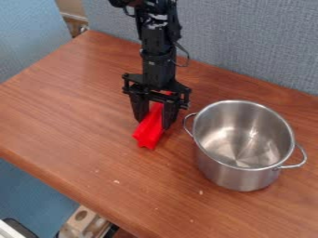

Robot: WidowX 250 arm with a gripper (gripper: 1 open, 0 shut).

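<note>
My gripper (155,110) hangs over the middle of the wooden table, its dark fingers closed around a bright red object (148,131) that extends from between them toward the front. The finger tips are partly hidden by the red object and the gripper body, and whether it rests on the table is hard to tell. A steel pot (243,163) with two side handles stands just right of the gripper, empty inside.
The table (74,102) is clear to the left and in front. A grey wall (248,37) runs behind it. The table's left edge drops to a blue floor at lower left.
</note>
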